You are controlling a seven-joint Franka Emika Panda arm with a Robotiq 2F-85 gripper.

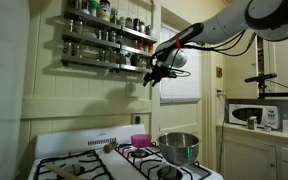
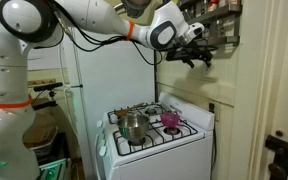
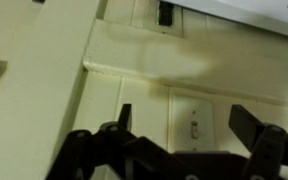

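Observation:
My open gripper faces a cream panelled wall in the wrist view, with empty space between its two black fingers. Beyond them on the wall is a switch plate (image 3: 193,126) with a small toggle. In exterior view 1 the gripper (image 1: 152,78) hangs high over the stove, just right of the wall shelves. Exterior view 2 shows the gripper (image 2: 200,54) close to the wall, above the stove's back panel. On the stove below stand a steel pot (image 1: 179,148) and a pink bowl (image 1: 140,140).
Metal shelves (image 1: 109,45) carrying jars and tins run along the wall beside the gripper. A wooden utensil (image 1: 61,172) lies on the stove's left burners. A microwave (image 1: 246,113) sits on the counter at right. Between gripper and stove the air is clear.

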